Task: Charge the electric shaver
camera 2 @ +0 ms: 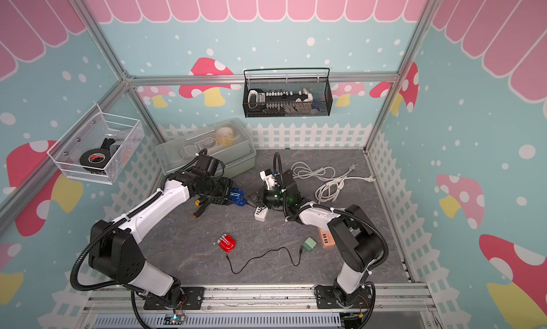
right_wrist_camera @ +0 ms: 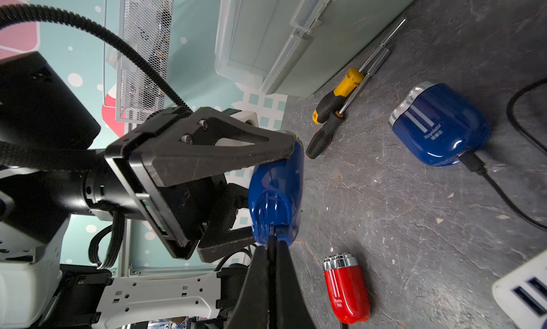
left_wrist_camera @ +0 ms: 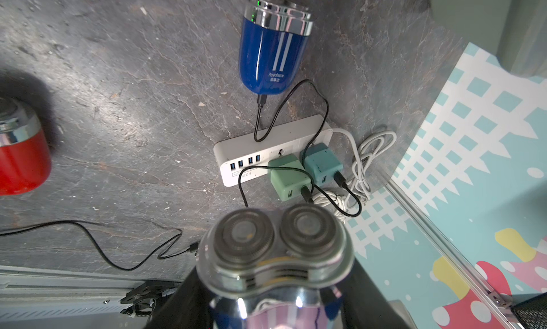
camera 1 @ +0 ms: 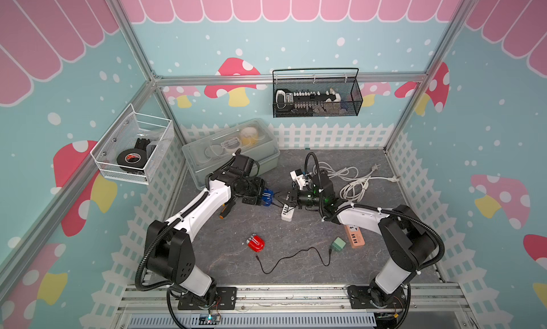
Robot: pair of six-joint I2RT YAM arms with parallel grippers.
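Raised off the table, a blue shaver is gripped by my left gripper; its silver twin heads (left_wrist_camera: 276,243) show large in the left wrist view. At its bottom end, my right gripper is shut on a thin black cable plug (right_wrist_camera: 271,246). The plug's tip meets the shaver's base at the port; how deep it sits cannot be told. A black cable (left_wrist_camera: 256,167) from a green adapter (left_wrist_camera: 287,181) on the white power strip (left_wrist_camera: 245,141) runs up behind the held shaver.
A second blue shaver (right_wrist_camera: 438,124) lies with a cable in its base. A red shaver (camera 1: 255,243) lies nearer the front, by a loose cable (camera 1: 296,252) and another green adapter (camera 1: 338,244). Screwdrivers (right_wrist_camera: 342,95) lie beside a lidded box (camera 1: 228,152).
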